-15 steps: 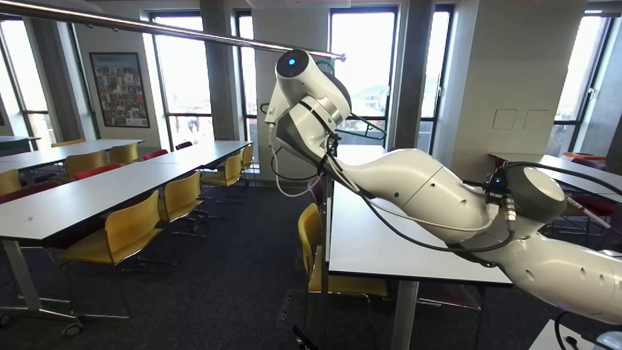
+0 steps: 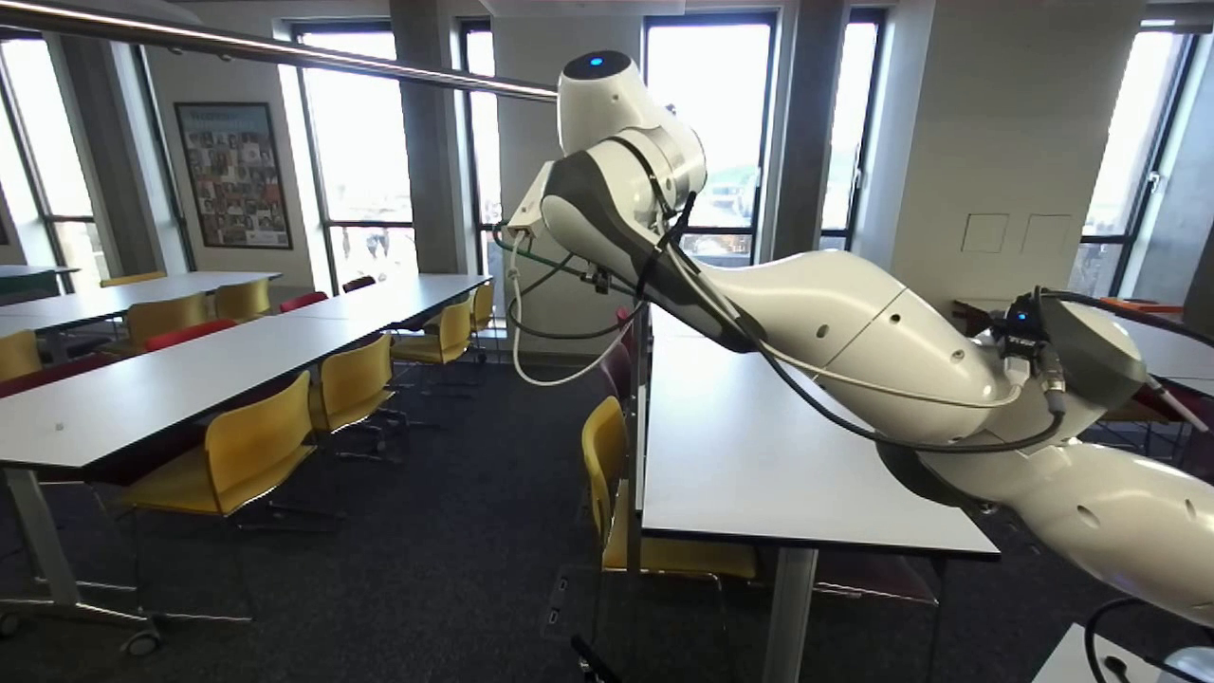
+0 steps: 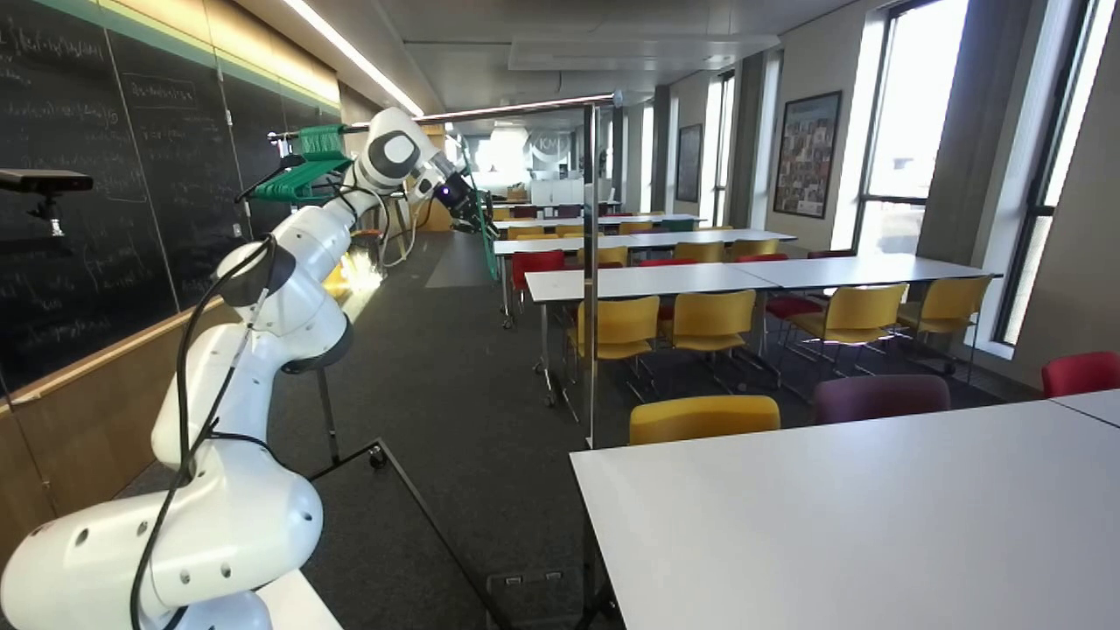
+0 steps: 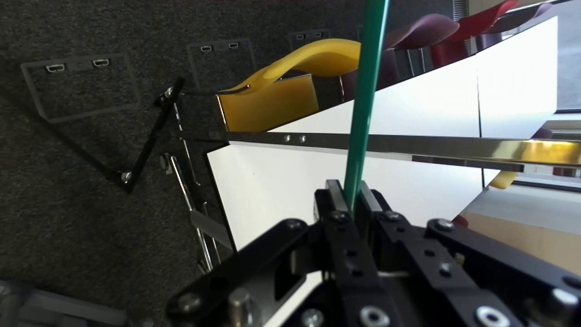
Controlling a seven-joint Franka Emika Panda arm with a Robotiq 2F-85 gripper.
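Note:
In the wrist view my gripper is shut on a green bar, part of a green hanger (image 4: pixel 363 103) that runs up out of the top of the picture. Exterior view 2 has the gripper (image 3: pixel 474 222) out beyond the arm's wrist, with the hanger (image 3: pixel 489 248) dangling as a thin green line. Its full outline cannot be made out there. From exterior view 1 the arm's last links (image 2: pixel 632 159) hide the gripper and most of the hanger.
A metal rail (image 3: pixel 525 107) crosses overhead, carried by an upright post (image 3: pixel 590 315). Several green hangers (image 3: pixel 304 178) hang on its left part. White tables (image 2: pixel 763 433) and yellow chairs (image 2: pixel 262 444) stand around; the dark floor (image 2: pixel 455 524) between them is open.
The arm's end has risen and turned, and now covers the rail's end. The hanger that showed right of the wrist in exterior view 1 is now mostly hidden behind the arm.

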